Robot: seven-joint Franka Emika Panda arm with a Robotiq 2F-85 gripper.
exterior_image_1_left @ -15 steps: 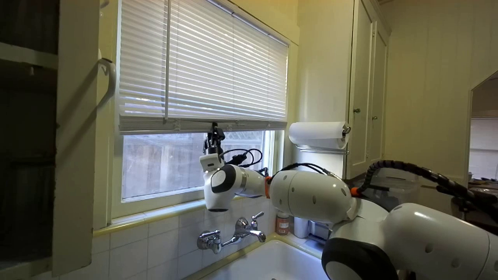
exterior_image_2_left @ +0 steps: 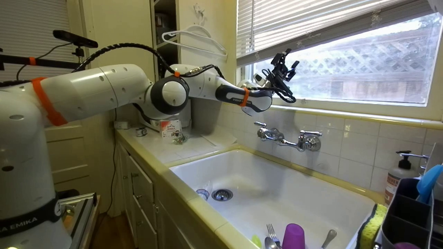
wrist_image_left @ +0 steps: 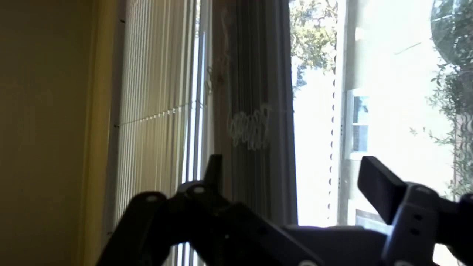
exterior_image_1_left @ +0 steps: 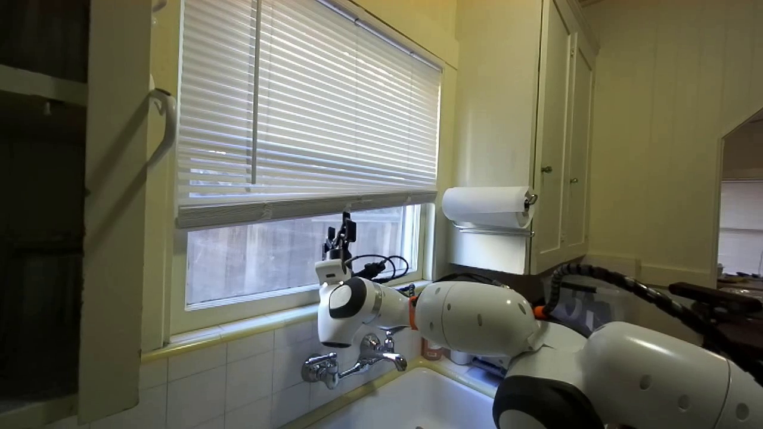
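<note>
A white window blind (exterior_image_1_left: 307, 107) hangs over the upper part of the window. Its bottom rail (exterior_image_1_left: 286, 208) slopes, lower at the left end in exterior view 1. Just under the rail, my gripper (exterior_image_1_left: 340, 227) points upward in front of the glass. Exterior view 2 shows the gripper (exterior_image_2_left: 289, 59) beside the lower edge of the blind. From the wrist view, the black fingers (wrist_image_left: 381, 188) stand apart, open, with nothing held. The stacked slats and rail (wrist_image_left: 255, 102) run between and beyond them; I cannot tell whether a finger touches.
Below are the wall faucet (exterior_image_2_left: 297, 141) and the white sink (exterior_image_2_left: 257, 178), with a purple cup (exterior_image_2_left: 294, 236) and cutlery in it. A paper towel roll (exterior_image_1_left: 486, 206) hangs right of the window. An open cabinet door (exterior_image_1_left: 118, 214) stands at the left.
My arm and gripper have moved down and slightly right in exterior view 1. The blind's bottom rail has dropped, mostly at its left end, and is now tilted instead of nearly level.
</note>
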